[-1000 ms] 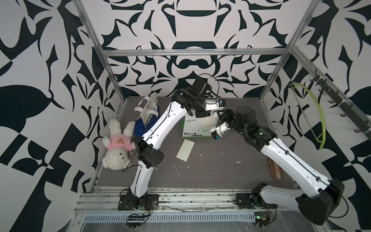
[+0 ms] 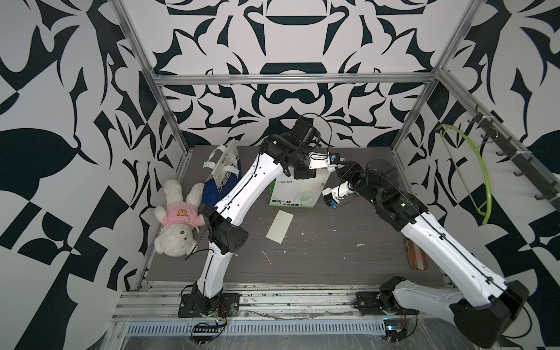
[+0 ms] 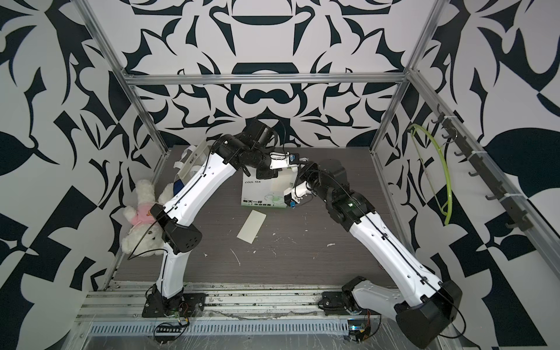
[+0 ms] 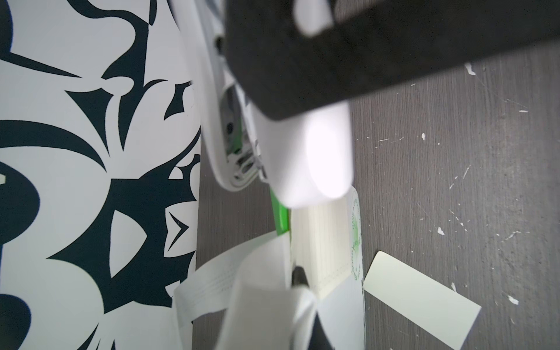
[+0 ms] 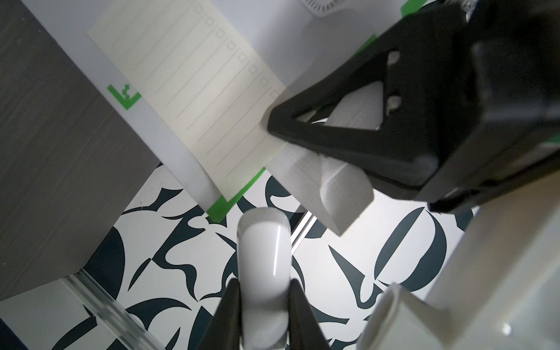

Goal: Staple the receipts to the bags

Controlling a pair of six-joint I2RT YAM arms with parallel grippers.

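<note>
A white bag with green trim (image 2: 297, 189) stands at the middle of the table. On its face lies a lined cream receipt (image 5: 192, 99). My left gripper is shut at the receipt's edge and the bag's top, beside a white paper handle (image 5: 318, 180). A white stapler (image 5: 264, 250) is between the fingers of my right gripper, its end close to the receipt's corner. In the left wrist view the stapler overlaps the bag's upper edge; whether its arms straddle the paper I cannot tell. A second cream receipt (image 2: 280, 226) lies flat in front of the bag.
A blue and white bag (image 2: 224, 172) stands at the left, partly behind my left arm. A plush bear (image 2: 179, 218) lies beside it. A brown striped object (image 2: 416, 255) rests under the right arm. The table's front middle (image 2: 320, 256) holds only paper scraps.
The bag has shifted slightly left from a second ago. My right gripper with the stapler moved slightly right. The left arm barely moved.
</note>
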